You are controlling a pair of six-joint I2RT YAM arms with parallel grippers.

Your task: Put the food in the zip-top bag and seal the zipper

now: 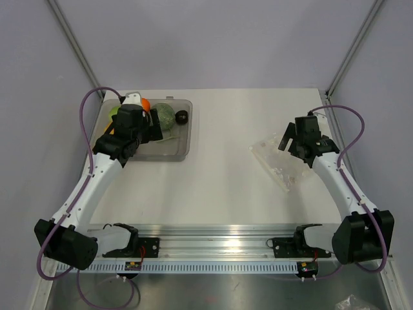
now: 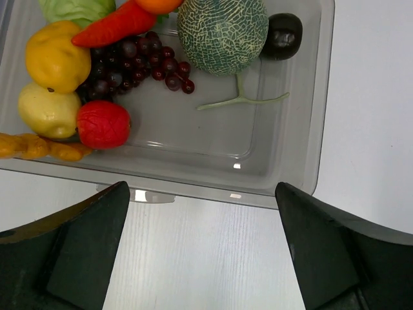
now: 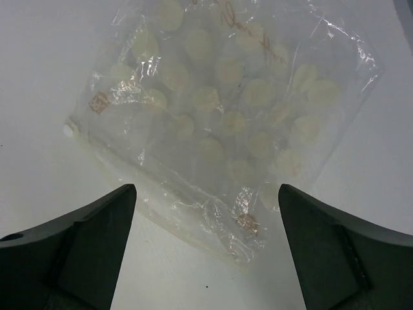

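A grey bin (image 1: 168, 147) at the back left holds food: a melon (image 2: 222, 32), a dark oval item (image 2: 282, 37), a red pepper (image 2: 116, 26), grapes (image 2: 135, 64), a yellow fruit (image 2: 58, 55), a red apple (image 2: 103, 126) and several others. My open left gripper is above the bin's near rim, empty. A clear zip top bag (image 3: 219, 116) with pale dots lies flat on the right of the table, its zipper strip toward the lower left in the right wrist view. My open right gripper is over it, empty.
The middle of the white table (image 1: 219, 174) is clear. A metal rail runs along its front edge. Grey walls stand at the sides and back.
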